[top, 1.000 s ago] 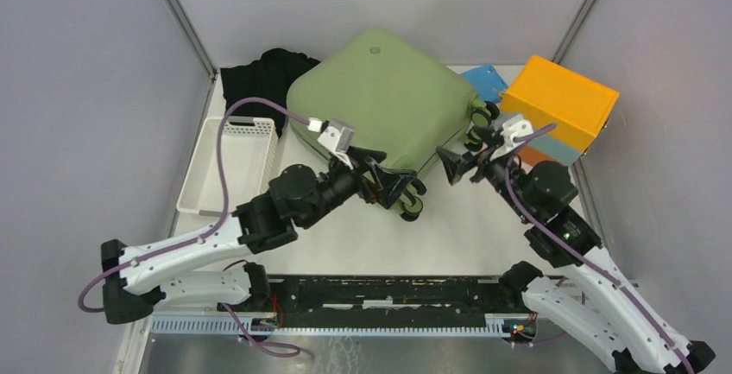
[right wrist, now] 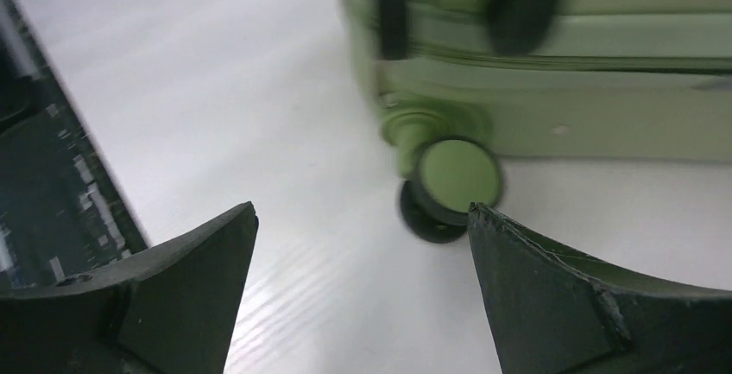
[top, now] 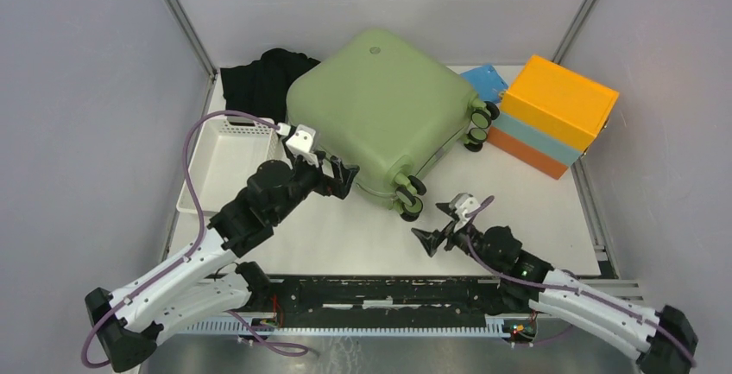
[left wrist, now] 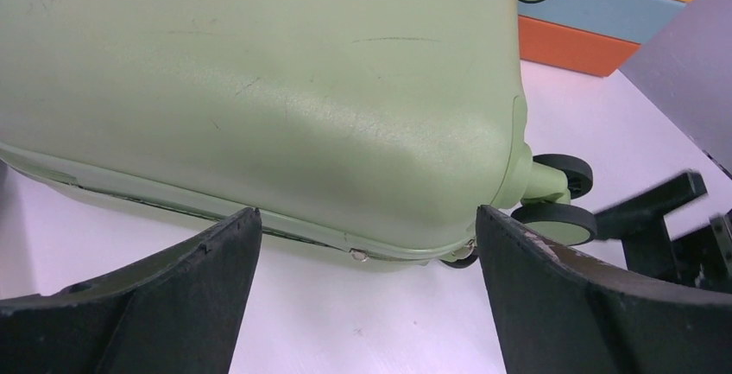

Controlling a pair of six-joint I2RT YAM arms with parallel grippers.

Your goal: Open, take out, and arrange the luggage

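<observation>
A sage-green suitcase lies flat on the white tabletop, wheels to the right and front. My left gripper hangs open over its front-left edge; in the left wrist view the zipped seam runs beyond the empty fingers. My right gripper is open and empty, low at the front, right of the front wheels. The right wrist view, somewhat blurred, shows a wheel and the case's side beyond the fingers.
A white basket and black cloth are at the left. Stacked orange, teal and red boxes and a blue item sit at the back right. The front tabletop is clear.
Both arms have drawn back toward the front: the left gripper moved left off the front wheels, the right gripper moved down and away from the rear wheels. The suitcase has not moved.
</observation>
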